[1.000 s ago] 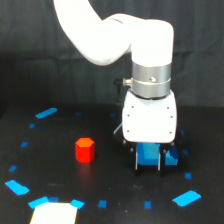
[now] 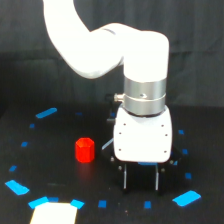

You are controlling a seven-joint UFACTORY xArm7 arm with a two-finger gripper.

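My gripper [image 2: 141, 186] points straight down over the dark table. Its two thin fingers stand well apart, and nothing shows between their tips. Just above them in the picture, a strip of a blue block [image 2: 148, 163] shows past the lower edge of the white hand, which hides most of it; the block seems to lie behind the fingers. To the left, clear of the gripper, a red block [image 2: 85, 150] with a hexagonal outline sits on the table.
Flat blue marks are scattered over the black table, among them a strip [image 2: 186, 198] at front right and another [image 2: 46, 113] at back left. A pale square [image 2: 53, 213] lies at the front left edge. Much of the table is bare.
My gripper has moved left and lower in the picture, and its fingers look farther apart. The blue block, earlier visible between the fingers, is now mostly hidden. The red block stays put.
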